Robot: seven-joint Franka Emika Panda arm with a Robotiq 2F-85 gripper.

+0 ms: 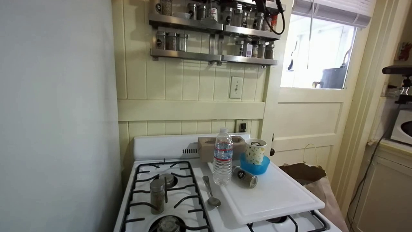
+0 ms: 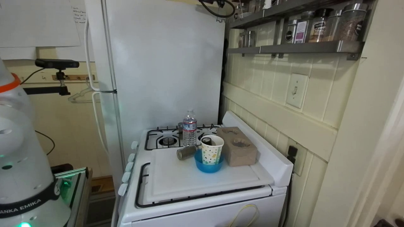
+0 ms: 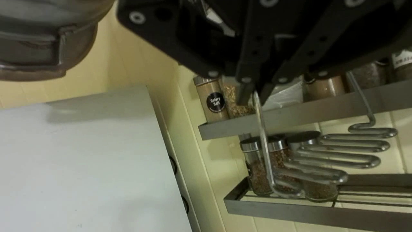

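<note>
In the wrist view my gripper is shut on one thin metal rod of a wire masher. The masher's zigzag wire head hangs below the fingers, in front of the spice shelves. Its second rod rises on the right, its upper end hidden. In exterior view 1 the gripper is out of the frame above. A black arm cable shows at the top edge, and a faint grey shape in front of the upper shelf seems to be the masher head.
Spice jars fill the upper shelf and lower shelf close behind the masher. On the stove below stand a water bottle, a spotted cup in a blue bowl, a cardboard block and a tipped jar.
</note>
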